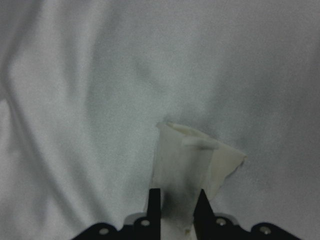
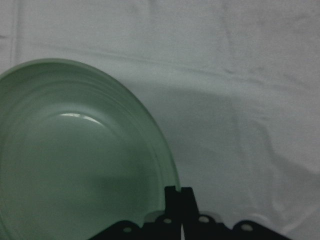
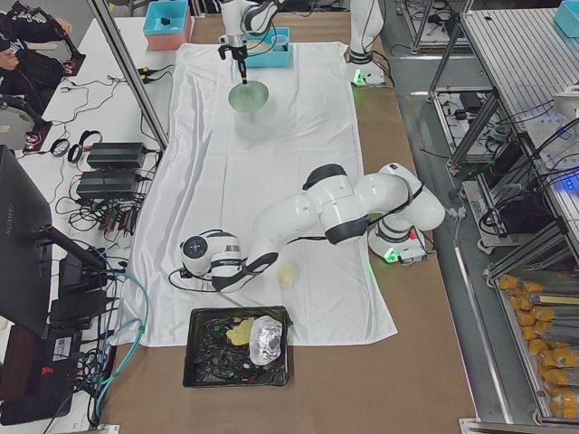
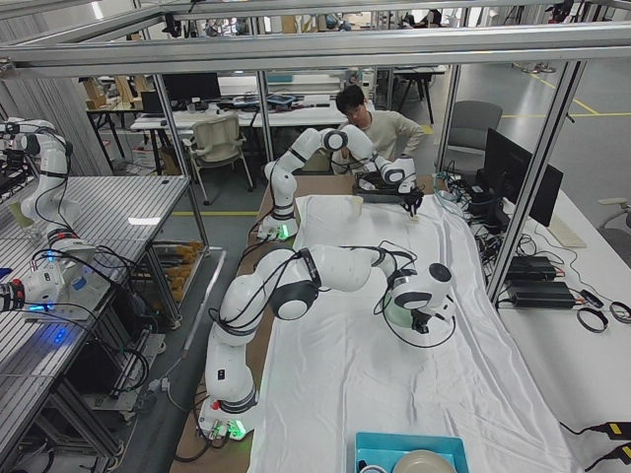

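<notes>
In the left wrist view a pale, folded paper-like piece (image 1: pixel 182 160) lies on white cloth, with my left gripper over its lower part, fingers apart around it; whether it is gripped is unclear. In the camera left view that arm (image 3: pixel 208 262) hides most of the piece. My right gripper is closed at the rim of a green plate (image 2: pixel 75 150); the fingertips meet on the rim. The plate (image 3: pixel 249 101) lies towards the far end of the cloth.
A black tray (image 3: pixel 204 362) with a yellow item and foil stands at the near end. A small pale round item (image 3: pixel 286 275) is beside the left arm. A blue bin (image 4: pixel 409 445) stands behind the plate. The cloth's middle is clear.
</notes>
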